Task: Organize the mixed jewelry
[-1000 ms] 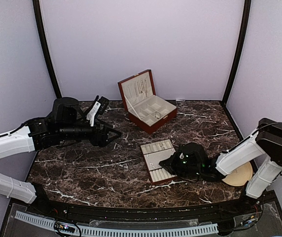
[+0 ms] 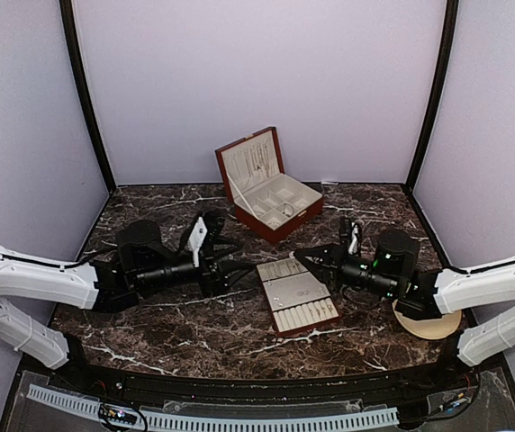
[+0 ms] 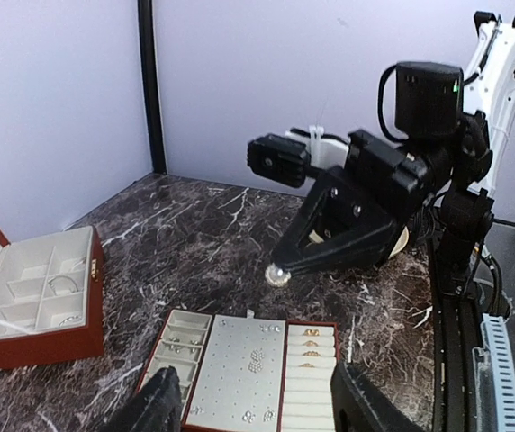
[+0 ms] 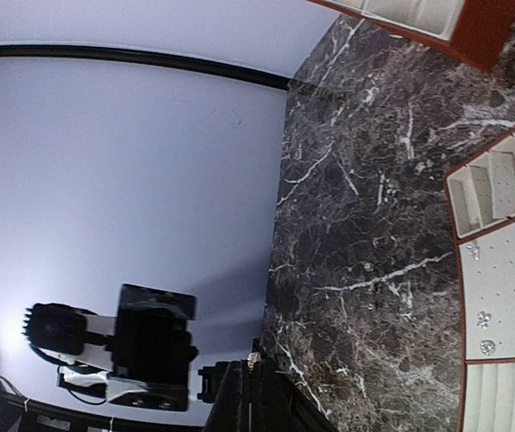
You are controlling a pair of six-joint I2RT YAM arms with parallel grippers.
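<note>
The open red jewelry box [image 2: 275, 225] stands at the back, with necklaces in its lid and compartments in its base. In front lies a flat organizer tray [image 3: 235, 369] with small compartments, a dotted panel holding small earrings [image 4: 484, 319] and ring rolls [image 3: 308, 387]. My left gripper [image 2: 236, 265] hovers left of the tray, its fingers apart, nothing seen between them. My right gripper [image 2: 293, 255] is raised above the tray's back part, shut, with a small shiny piece [image 3: 277, 274] at its fingertips.
A round beige plate [image 2: 429, 326] lies at the right under the right arm. The marble table [image 2: 167, 342] is clear at the front left. Walls close in the back and sides.
My right gripper has risen and moved back from over the tray's front middle. My left gripper has moved right, toward the tray, and lower in the view.
</note>
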